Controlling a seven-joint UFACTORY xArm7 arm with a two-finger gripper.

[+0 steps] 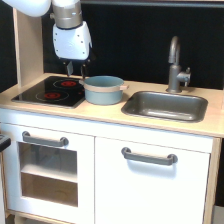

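Note:
My gripper (pixel 76 68) hangs from the white arm at the upper left, just above the back of the black stovetop (pixel 44 94) with its red burner rings. A blue-grey pot (pixel 104 92) sits at the right edge of the stovetop, a little right of and below my fingers. The fingertips are small and dark against the black back panel; they look apart, with nothing visible between them.
A steel sink (pixel 165 105) with a tall tap (pixel 175 70) fills the right of the wooden counter (pixel 120 122). Below are white cupboard doors with grey handles. A wooden side panel stands at the left.

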